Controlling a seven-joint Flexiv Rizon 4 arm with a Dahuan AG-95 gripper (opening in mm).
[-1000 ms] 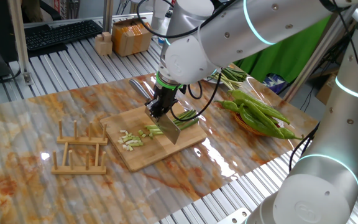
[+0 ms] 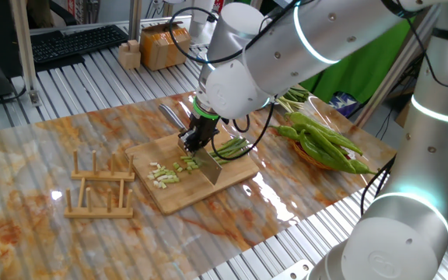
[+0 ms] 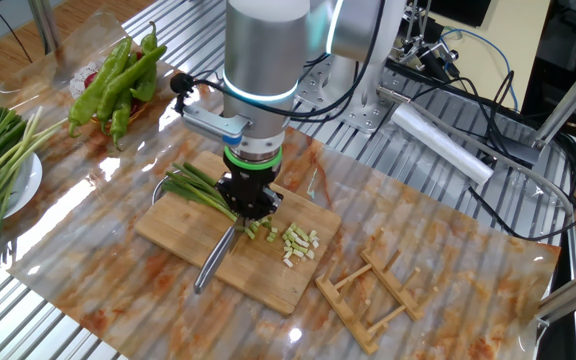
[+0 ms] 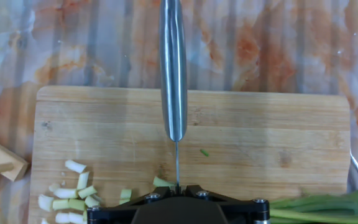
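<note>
My gripper is shut on a metal knife, pinching its blade near the handle. In exterior view 1 the broad blade reaches down to the wooden cutting board, among the scallions. Uncut scallion stalks lie on one side of the blade. Several short cut pieces are scattered on the other side. The knife's handle sticks out past the board's edge. From the wrist view, the blade's lower edge is hidden beneath the gripper.
A wooden peg rack stands beside the board. Long green peppers lie in a basket on the other side. More scallions rest on a white plate. The marbled table front is clear.
Compared with a second ago, my gripper and the knife have come down and shifted slightly left in exterior view 1. The blade now meets the scallions on the board.
</note>
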